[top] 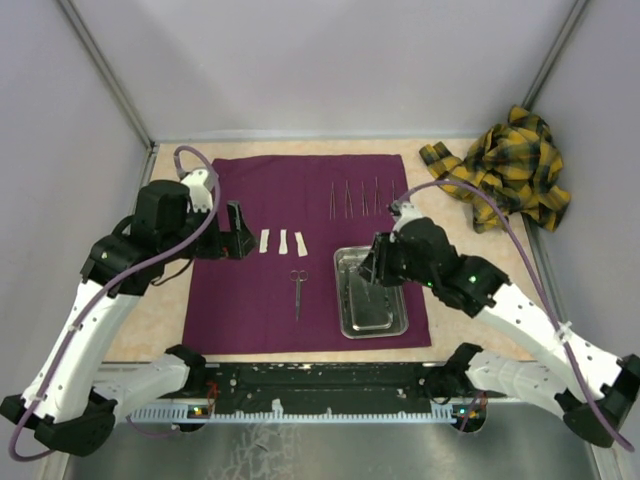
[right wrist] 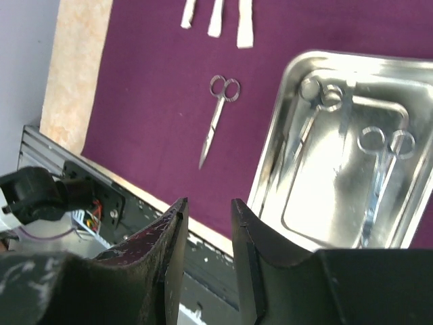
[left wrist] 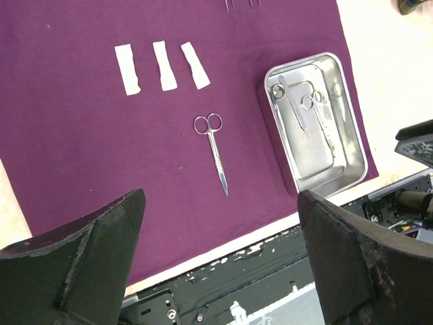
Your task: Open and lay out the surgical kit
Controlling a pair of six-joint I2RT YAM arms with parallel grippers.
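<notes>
On the purple cloth (top: 250, 310) lie three white strips (left wrist: 164, 66), one pair of scissors (left wrist: 216, 152) below them, and thin instruments (top: 347, 198) along the back right. The steel tray (right wrist: 421, 66) at front right holds several scissors (right wrist: 380, 176) and other instruments. My left gripper (top: 236, 232) hangs above the cloth's left side, open and empty. My right gripper (top: 374, 258) is over the tray's upper left, part open, with nothing seen between its fingers.
A crumpled yellow-black plaid cloth (top: 510, 165) lies at the back right on the tan surface (top: 470, 330). The cloth's front left is clear.
</notes>
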